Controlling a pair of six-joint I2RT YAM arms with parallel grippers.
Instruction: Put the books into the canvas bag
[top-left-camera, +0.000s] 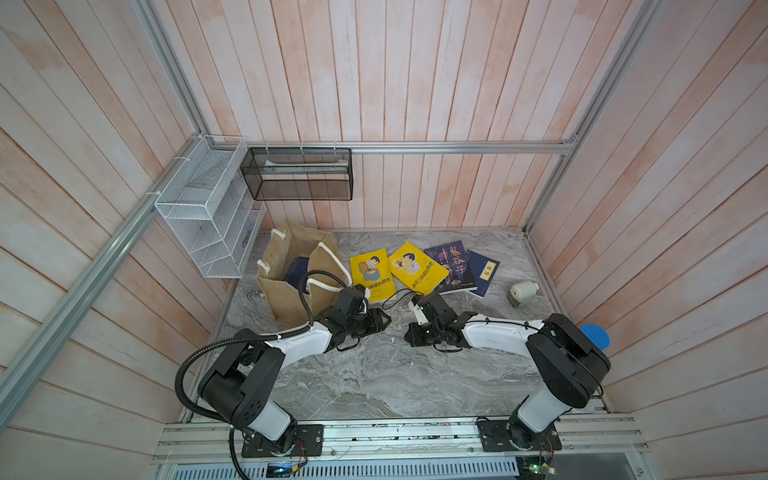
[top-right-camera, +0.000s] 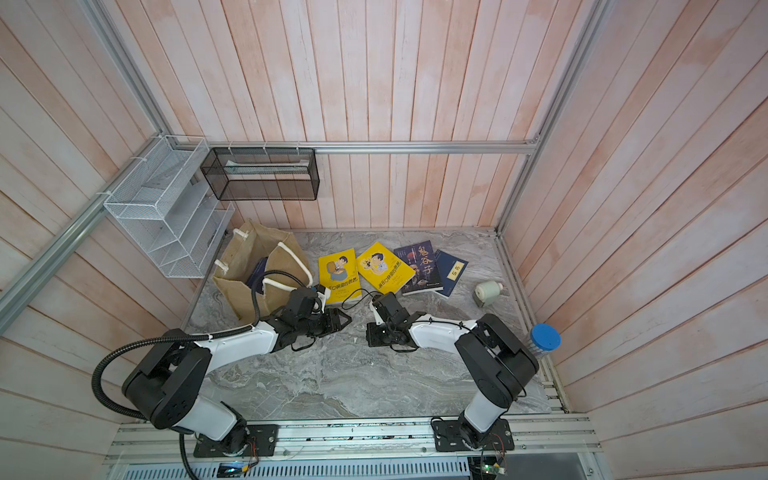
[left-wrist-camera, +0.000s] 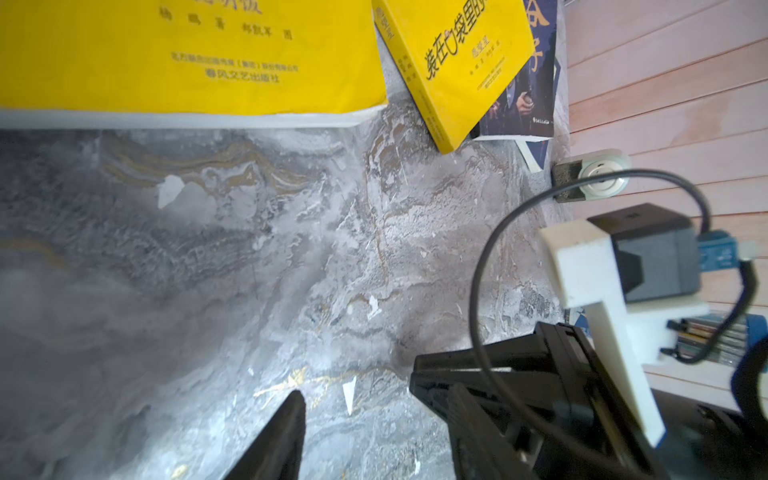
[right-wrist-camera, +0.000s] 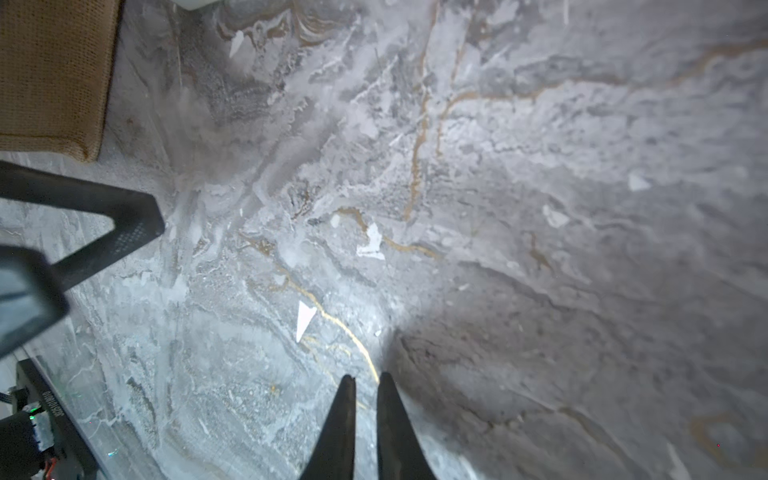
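Observation:
The tan canvas bag, with white rope handles, stands open at the left; a dark blue book is inside. Right of it lie two yellow books, the left one beside the bag and the right one angled. Farther right are a dark purple book and a navy book. My left gripper is open and empty over bare tabletop in front of the books. Facing it, my right gripper has its fingers drawn together, nothing visible between them. Neither touches a book.
A pale roll-shaped object sits at the right, and a blue-lidded container stands near the right edge. White wire shelves and a black mesh basket hang above. The table's front middle is clear.

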